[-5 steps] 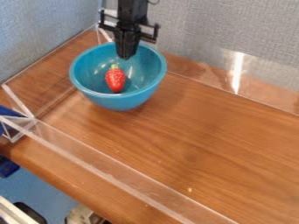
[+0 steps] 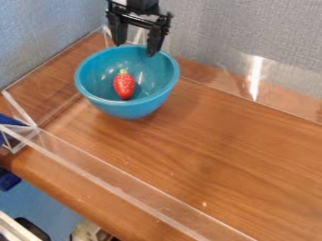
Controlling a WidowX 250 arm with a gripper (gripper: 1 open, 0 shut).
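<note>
A turquoise bowl (image 2: 153, 100) rests on the wooden surface toward the back left. Inside it, left of its middle, lies a red strawberry (image 2: 124, 85) with a green top. My black gripper (image 2: 135, 40) is open above the back part of the bowl, its fingers pointing down, with nothing visible between them.
Clear plastic walls (image 2: 255, 89) run along the back and along the front left. A blue object (image 2: 8, 130) with white bars sits at the left edge. The wooden surface (image 2: 233, 160) to the right of the bowl is clear.
My gripper has risen slightly and opened its fingers over the bowl's back part. The bowl and the strawberry have stayed in place.
</note>
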